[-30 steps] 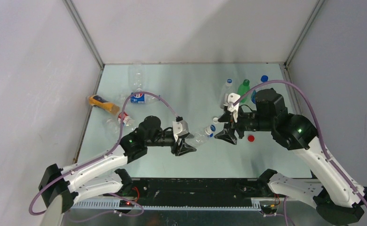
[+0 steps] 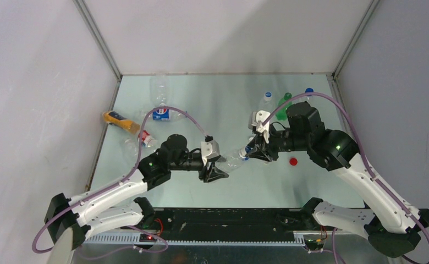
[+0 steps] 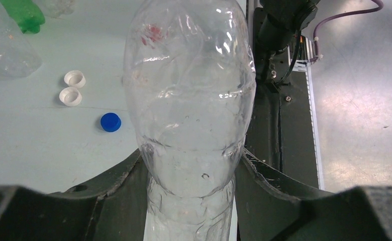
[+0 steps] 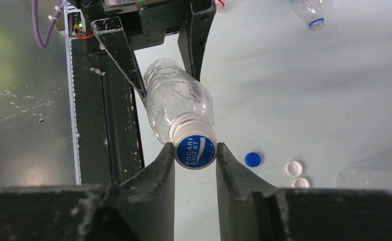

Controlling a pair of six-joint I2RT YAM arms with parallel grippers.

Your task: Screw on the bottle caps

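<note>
A clear plastic bottle point(image 2: 230, 161) lies tilted in my left gripper, which is shut on its body. At the bottle's mouth sits a white cap with a blue Pocari Sweat top point(image 4: 195, 150). My right gripper has its fingertips on either side of that cap, close to or touching it; whether they grip it I cannot tell. In the top view the right gripper stands over the bottle's cap end.
Loose on the table lie a blue cap point(image 3: 110, 122), two white caps point(image 3: 70, 97) and a red cap point(image 2: 293, 161). Bottles stand or lie at the back right point(image 2: 284, 107) and along the left point(image 2: 121, 121). The front middle is clear.
My right gripper has moved left, onto the capped end of the bottle. The left gripper and bottle have stayed in place.
</note>
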